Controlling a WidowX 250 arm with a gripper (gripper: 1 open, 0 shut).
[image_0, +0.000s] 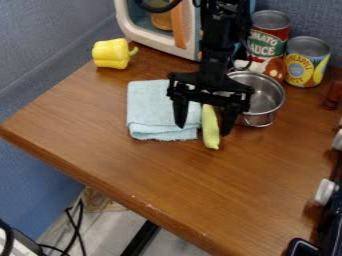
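My black gripper (202, 118) hangs over the middle of the table with its two fingers apart, one above the folded light blue cloth (151, 109), the other by the steel pot. A pale yellow elongated item (210, 138) lies beside the cloth, below and between the fingers; its upper part is partly hidden by the gripper. The steel pot (265, 103) stands to the right, partly behind the arm.
A yellow pepper-like item (112, 54) sits at back left, before a toy microwave (150, 22). Cans (306, 63) and a small bottle (333, 96) line the back right. Dark equipment (322, 225) occupies the right edge. The front-left table (120, 170) is clear.
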